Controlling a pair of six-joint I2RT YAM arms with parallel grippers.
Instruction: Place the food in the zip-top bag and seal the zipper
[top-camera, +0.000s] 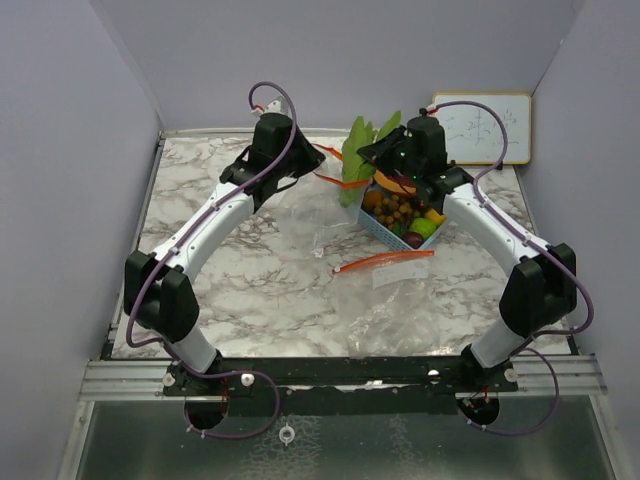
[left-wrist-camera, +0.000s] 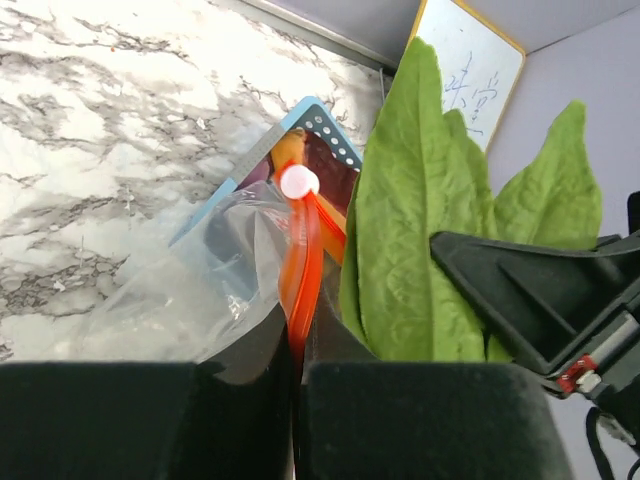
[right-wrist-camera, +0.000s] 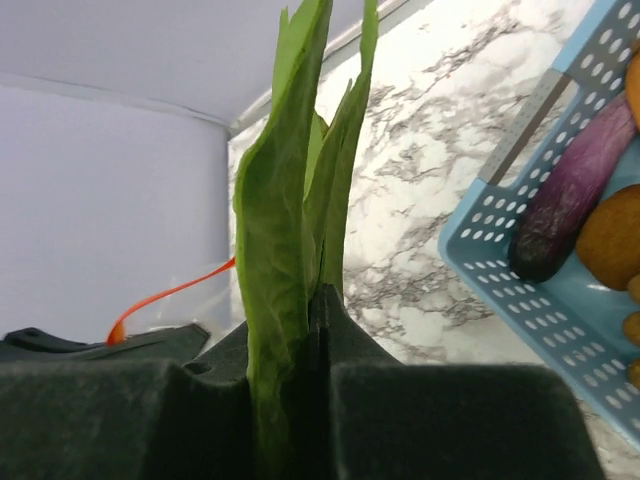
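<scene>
My left gripper (top-camera: 312, 158) is shut on the orange zipper strip (left-wrist-camera: 303, 270) of a clear bag (top-camera: 310, 215), which hangs below it. Just to its right, my right gripper (top-camera: 374, 155) is shut on a bunch of green leaves (left-wrist-camera: 410, 220), which stands upright in both wrist views and lies alongside the bag's zipper. A second bag with an orange zipper (top-camera: 382, 260) lies flat on the front of the table.
A blue basket (right-wrist-camera: 485, 235) in front of and below my right gripper holds an eggplant (right-wrist-camera: 570, 195) and several other fruits and vegetables. A whiteboard (top-camera: 482, 125) stands at the back right. The marble table (top-camera: 190, 280) is bare at front left.
</scene>
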